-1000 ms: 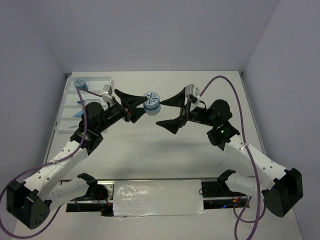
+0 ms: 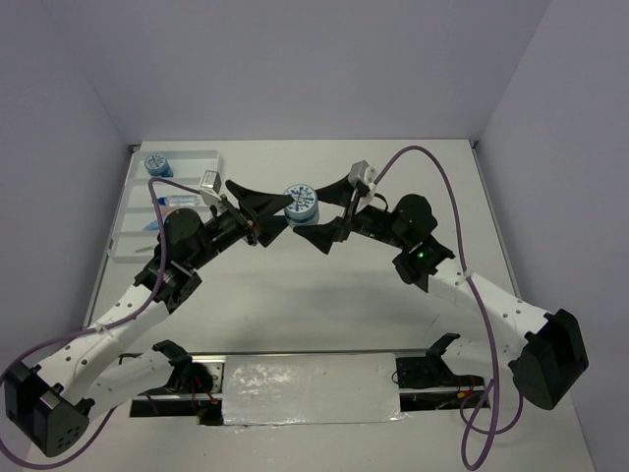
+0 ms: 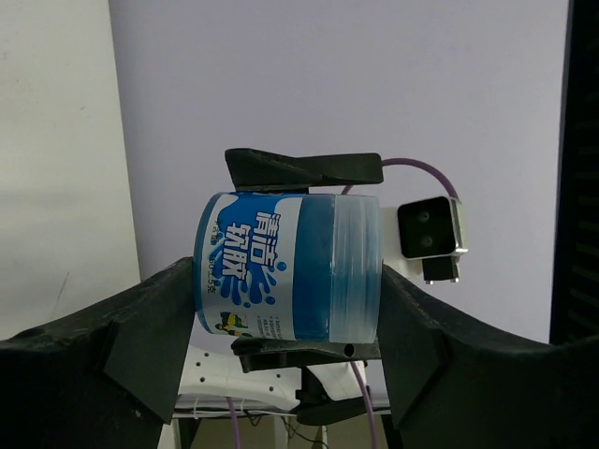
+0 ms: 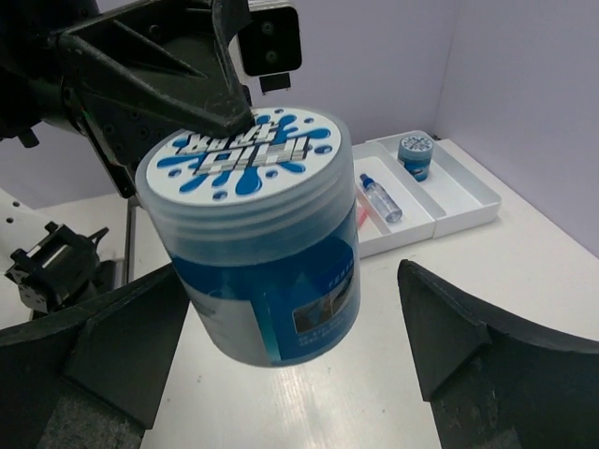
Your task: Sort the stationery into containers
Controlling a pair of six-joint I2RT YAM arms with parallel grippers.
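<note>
A blue jar with a clear lid (image 2: 301, 202) is held up in the middle between both grippers. My left gripper (image 2: 284, 212) is around it; in the left wrist view the jar (image 3: 262, 267) sits between the fingers, and they grip it. My right gripper (image 2: 321, 218) reaches from the right, its fingers either side of the jar; in the right wrist view they appear apart from the jar (image 4: 267, 299). A white divided tray (image 4: 468, 201) holds a second jar (image 4: 415, 161), a clear bottle (image 4: 382, 202) and a pink item.
In the top view the tray (image 2: 133, 226) stands at the far left, partly behind the left arm. The white table (image 2: 344, 305) is clear in the middle and right. Grey walls border the back and sides.
My right gripper has moved left around the jar. The left gripper and jar have shifted very slightly right.
</note>
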